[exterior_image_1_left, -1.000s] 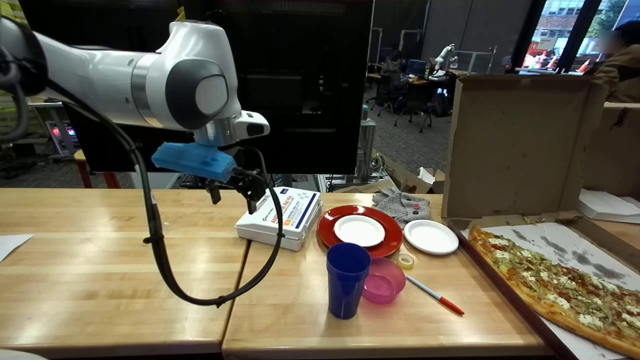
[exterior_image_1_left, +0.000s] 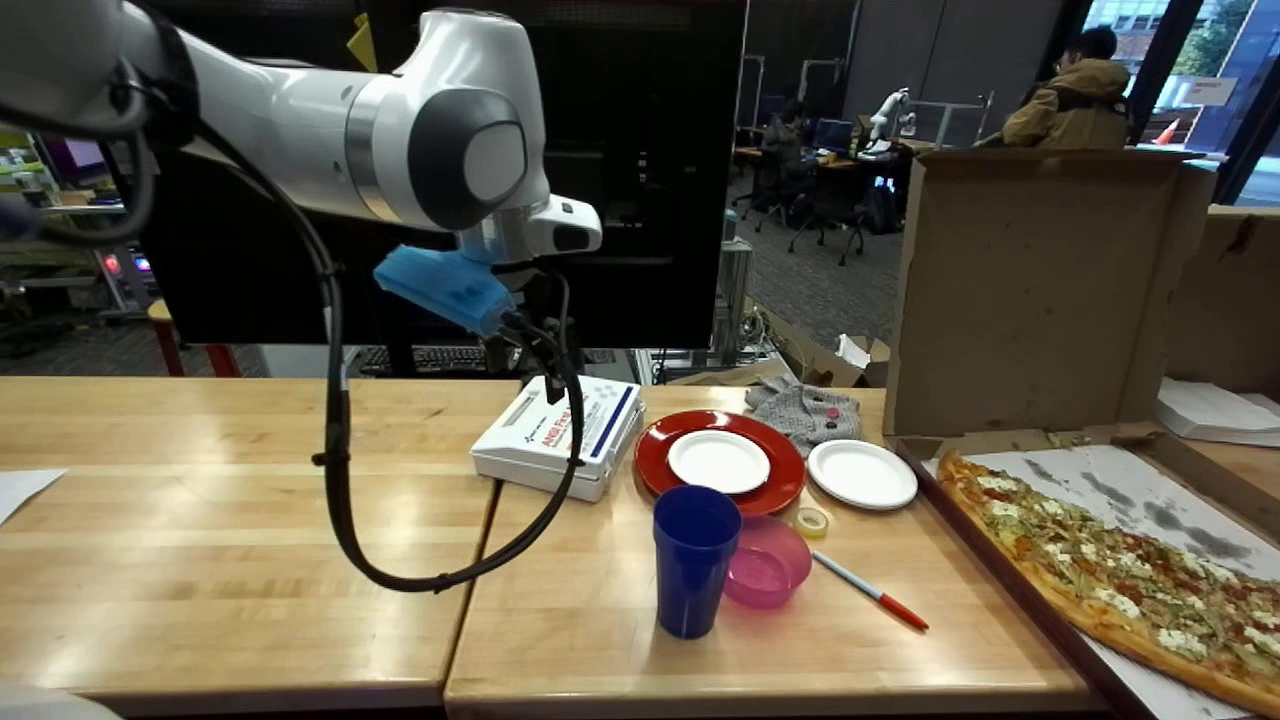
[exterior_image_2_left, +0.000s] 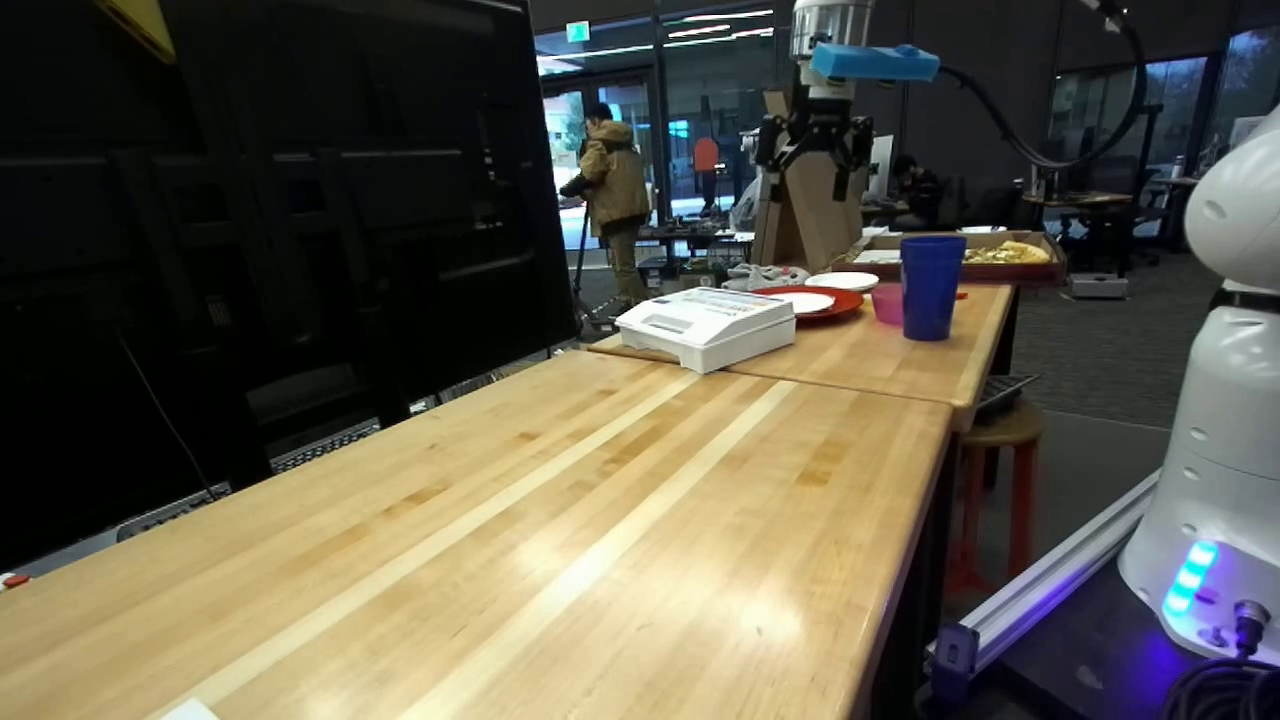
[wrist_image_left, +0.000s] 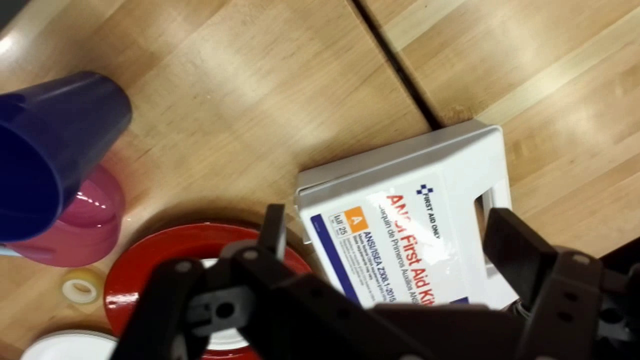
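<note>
My gripper is open above the table, its fingers spread wide with nothing between them. Below it in the wrist view lies a white first aid kit (wrist_image_left: 414, 240), flat on the table across the seam. Exterior view 2 shows the gripper (exterior_image_2_left: 818, 180) well clear of the tabletop. Beside the kit is a red plate (exterior_image_1_left: 786, 468) bearing a small white plate (exterior_image_1_left: 717, 461). A second white plate (exterior_image_1_left: 861, 473) lies to its right. A blue cup (exterior_image_1_left: 693, 570) stands upright in front of a pink bowl (exterior_image_1_left: 774, 564).
A tape roll (exterior_image_1_left: 811, 522) and a red-capped marker (exterior_image_1_left: 888, 601) lie near the bowl. Grey cloth (exterior_image_1_left: 806, 412) is bunched behind the plates. An open pizza box (exterior_image_1_left: 1044, 300) takes up the right end. The left tabletop (exterior_image_1_left: 240, 528) is mostly clear.
My arm and gripper have moved right and up in exterior view 1, from the kit's left end to above it. The tabletop objects have stayed put.
</note>
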